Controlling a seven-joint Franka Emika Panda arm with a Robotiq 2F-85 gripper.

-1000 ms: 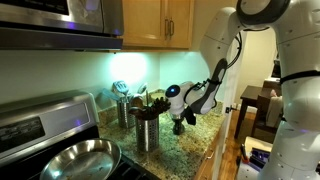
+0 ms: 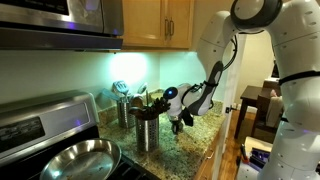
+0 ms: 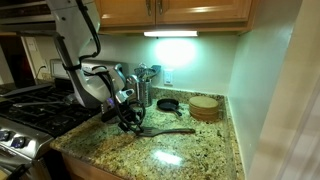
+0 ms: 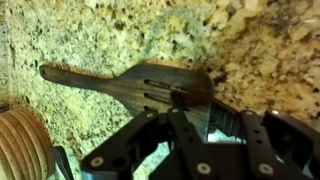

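Observation:
A dark wooden slotted spatula (image 4: 145, 88) lies on the speckled counter in the wrist view, its handle pointing left. In exterior view 2 the same spatula (image 3: 168, 132) lies flat, with its head towards the arm. My gripper is down at the spatula's head, the fingers around the edge of its broad end. Exterior view 1 shows my gripper (image 2: 180, 129) low over the counter, too small to make out the fingers. Whether the fingers have gripped the wood cannot be told.
A round wooden stack (image 3: 204, 106) and a small black pan (image 3: 168, 105) stand behind the spatula. Metal utensil holders (image 2: 147, 130) stand nearer the stove, where a large pan (image 2: 82, 160) sits. The counter's front right is clear.
The arm stays in nearly the same place, low at the counter. Only a slight difference shows around the gripper; the other objects have not moved.

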